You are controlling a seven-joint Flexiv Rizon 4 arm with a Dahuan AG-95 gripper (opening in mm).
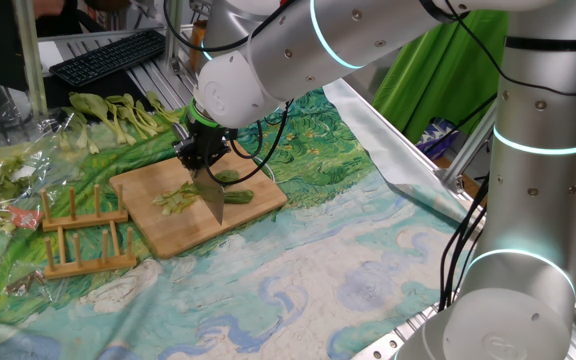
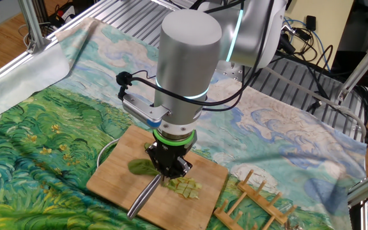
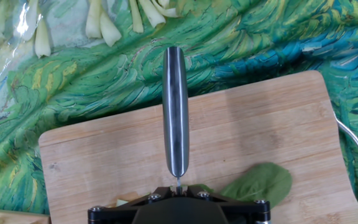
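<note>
My gripper [image 2: 166,174] is shut on a metal-handled knife. The knife's steel handle [image 3: 176,112] sticks out ahead of the fingers in the wrist view, and its blade [image 1: 211,196] points down over the wooden cutting board [image 1: 183,238]. Cut green vegetable pieces [image 2: 185,187] lie on the board beside the blade, with a green leaf [image 3: 258,184] to one side. Whether the blade's tip touches the board cannot be told. In the wrist view, the blade and most of the cut pieces are hidden behind the gripper.
A wooden peg rack [image 1: 90,262] stands close beside the board. Whole leafy greens [image 1: 118,115] lie behind it, near a clear plastic bag [image 1: 8,180] of greens. Patterned cloth [image 1: 368,270] covers the table and is clear on the front right.
</note>
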